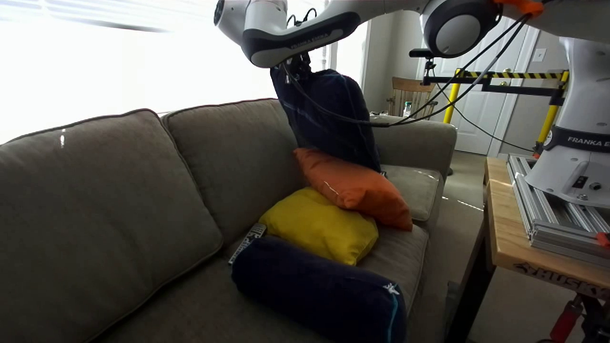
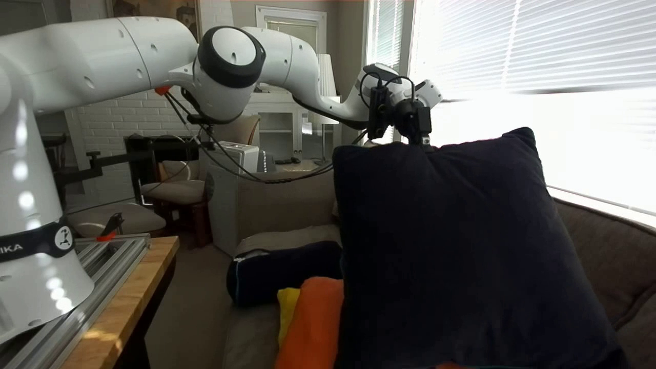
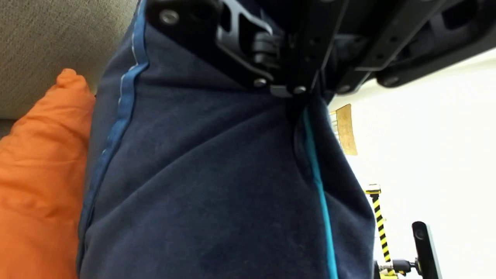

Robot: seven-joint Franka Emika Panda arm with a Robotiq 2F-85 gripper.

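Note:
A large dark navy pillow (image 2: pixel 455 246) hangs tilted from my gripper, which is shut on its upper edge. In the wrist view the pillow's cloth (image 3: pixel 223 186) is pinched into folds at the fingertips, with a bright blue seam running down from them. Seen from exterior view 1, the pillow (image 1: pixel 337 114) stands high above the far end of the couch, its lower part behind the orange pillow (image 1: pixel 357 186). Whether its bottom edge still touches the couch is hidden. A yellow pillow (image 1: pixel 320 223) lies in front of the orange one, partly under it.
A navy bolster (image 1: pixel 320 286) lies on the near couch seat, beside a remote control (image 1: pixel 247 243). The couch backrest (image 1: pixel 228 154) runs along the window. At the right stands the wooden table (image 1: pixel 497 228) bearing the arm. Bare seat shows by the far armrest (image 1: pixel 423 137).

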